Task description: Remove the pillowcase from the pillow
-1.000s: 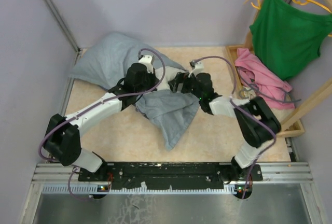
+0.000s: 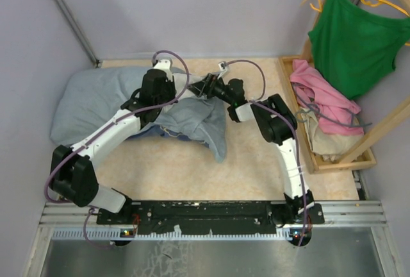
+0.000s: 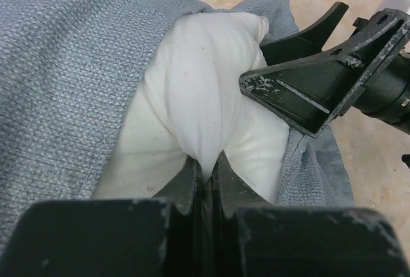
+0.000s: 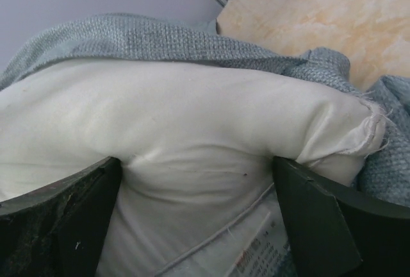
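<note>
The grey-blue pillowcase [image 2: 96,97] stretches across the left of the table, and a loose flap [image 2: 206,126] of it hangs toward the front. White pillow fabric [image 3: 198,78] shows through its opening. In the left wrist view my left gripper is shut on a gathered fold of this white fabric. Just to its right, my right gripper stands open against the white pillow [image 4: 192,117], its fingers [image 4: 320,219] apart on either side of a bulge. A pale label [image 4: 256,251] shows low between them. The far part of the pillow is hidden inside the case.
At the right stands a wooden rack with a tray [image 2: 339,161] holding pink cloth [image 2: 323,97] and beige cloth. A green top [image 2: 352,43] hangs above it. Bare table [image 2: 192,177] lies in front and right of the pillowcase.
Both arms have moved left together. The pillow and case have shifted left with them, the case's far end sinking lower and spreading along the left wall.
</note>
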